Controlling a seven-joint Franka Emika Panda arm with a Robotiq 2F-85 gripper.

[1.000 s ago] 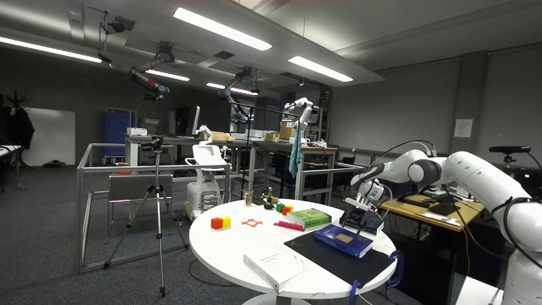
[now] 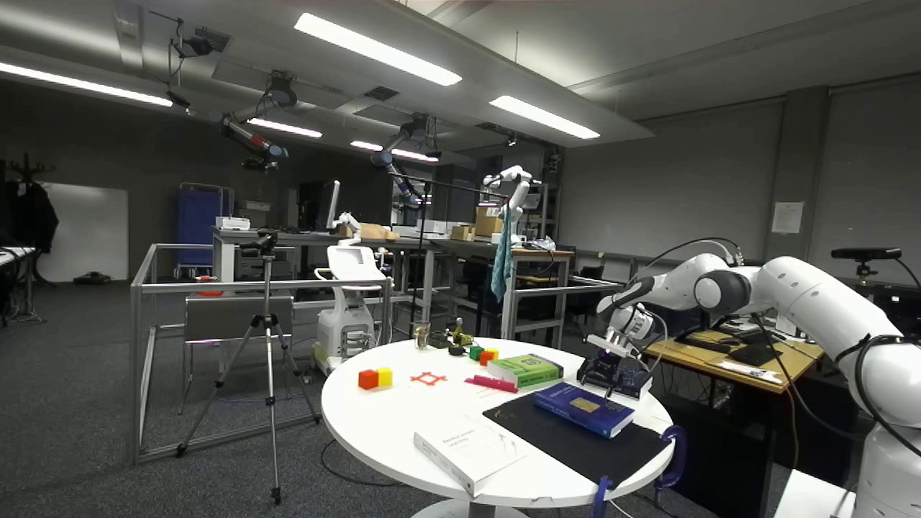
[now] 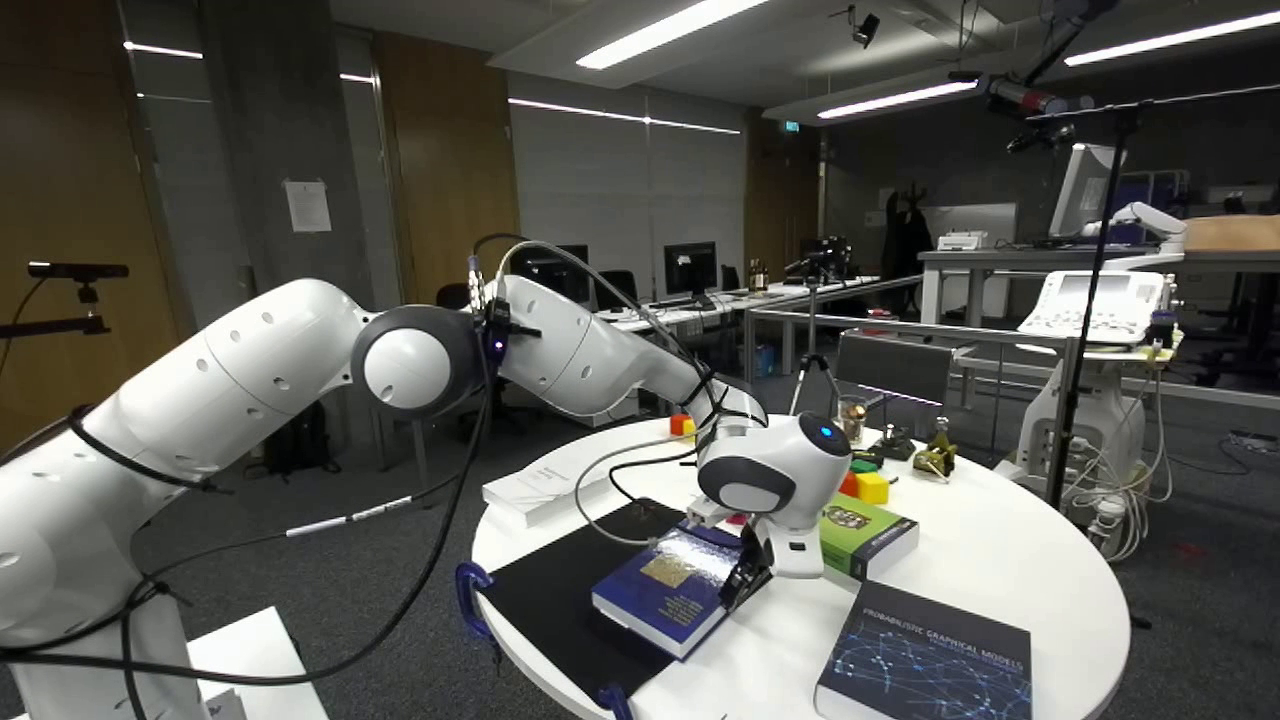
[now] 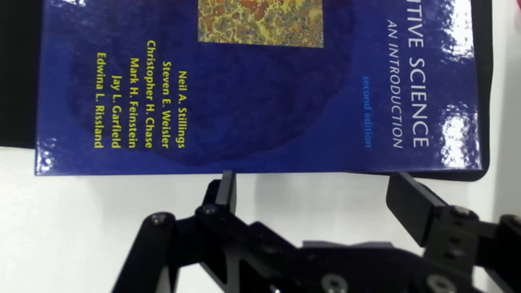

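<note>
A blue hardback book (image 4: pixel 273 107) lies flat on the black mat (image 2: pixel 634 453), its long edge facing my gripper. The fingers stand wide apart, and only white tabletop shows between them. In the wrist view the tips of both fingers (image 4: pixel 412 207) come right to the book's near edge; whether they touch it I cannot tell. From exterior view 2 the gripper points down at the side of the blue book (image 3: pixel 672 588), tilted, with the arm reaching in from the left.
Beside the gripper lie a green book (image 3: pixel 864 534) and a dark book (image 3: pixel 930 654). A white book (image 2: pixel 470 449) rests near the table's front. Coloured blocks (image 2: pixel 375 378) and a red marker-like object (image 2: pixel 492 383) sit farther off. Blue clamps (image 2: pixel 675 457) grip the table's edge.
</note>
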